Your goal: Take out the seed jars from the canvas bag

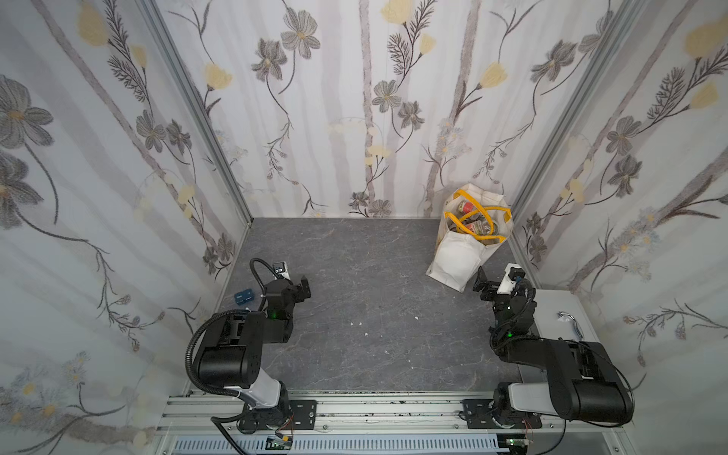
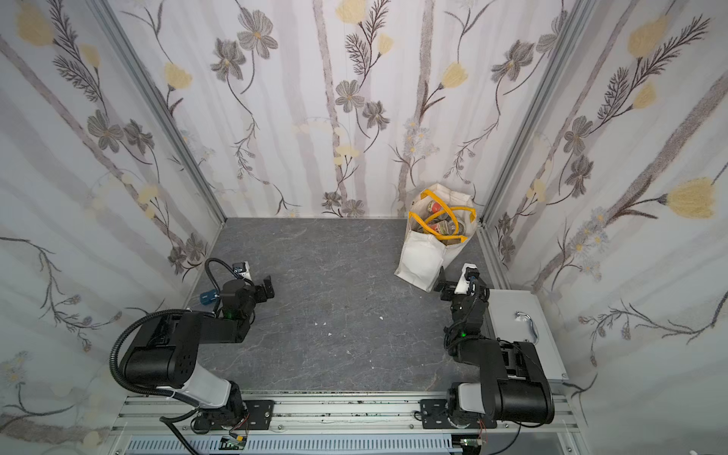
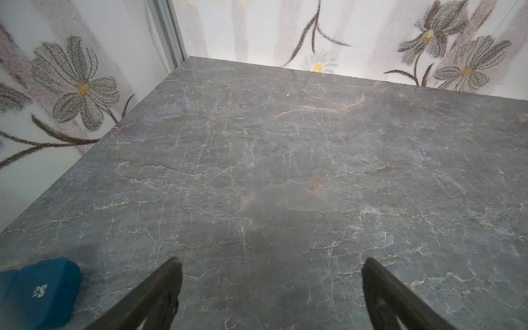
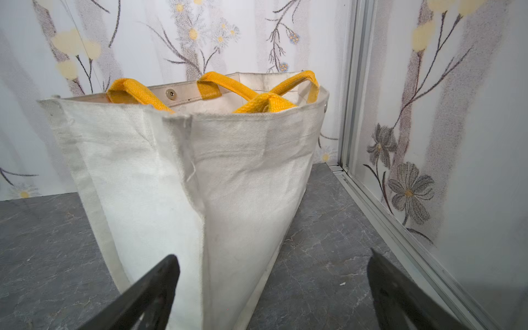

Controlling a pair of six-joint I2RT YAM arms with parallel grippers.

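Note:
A white canvas bag (image 1: 455,258) with yellow handles (image 2: 440,236) stands upright at the back right. Seed jars (image 1: 476,226) show inside it in both top views; the right wrist view shows only its outside and rim. My right gripper is open just in front of the bag, holding nothing. My left gripper is open over bare floor on the left side, away from the bag.
A small blue object (image 3: 41,291) lies left of my left gripper. A grey-white panel with a handle (image 2: 515,303) sits right of my right arm. Walls close in the back and sides. The middle of the floor is clear.

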